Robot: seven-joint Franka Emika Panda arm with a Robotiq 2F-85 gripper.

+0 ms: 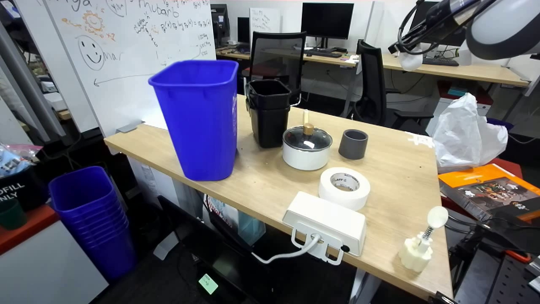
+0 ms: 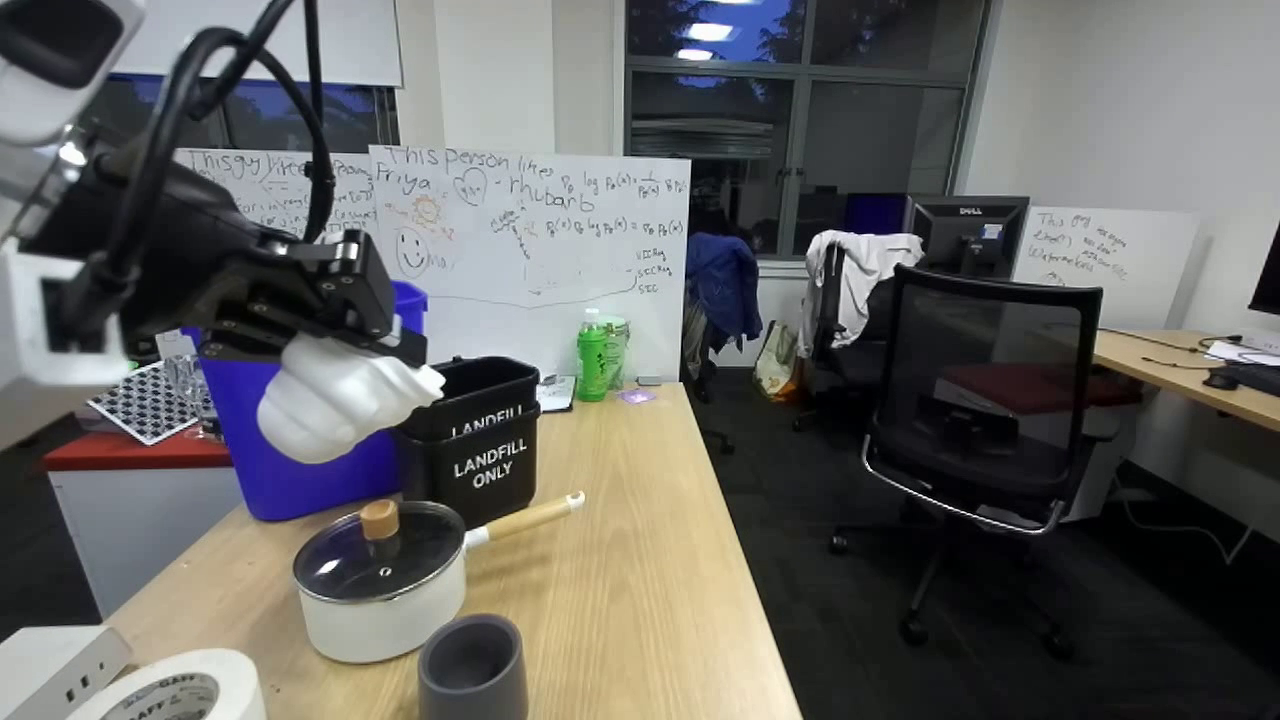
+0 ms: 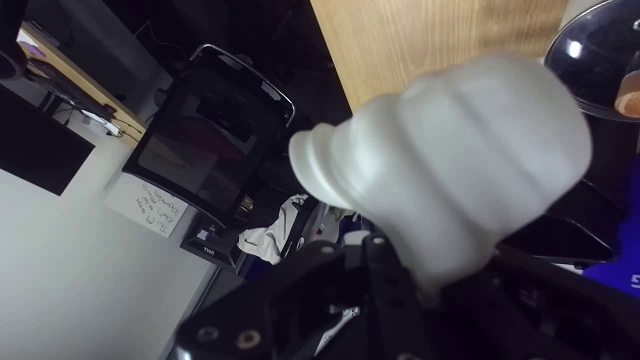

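Observation:
Up in the air over the table, my gripper is shut on a white ridged object, rounded at one end and stepped narrower toward the other. It fills the middle of the wrist view, where the white ridged object is blurred and hides part of the fingers. In exterior view 1 only a rounded white end shows below the gripper, at the upper right. A tall blue bin and nested black bins marked "LANDFILL ONLY" stand on the table, apart from my gripper.
A white lidded pot, a dark grey cup, a tape roll, a white power box and a cream plunger-topped item occupy the table. Bare wood lies right of the cup and tape.

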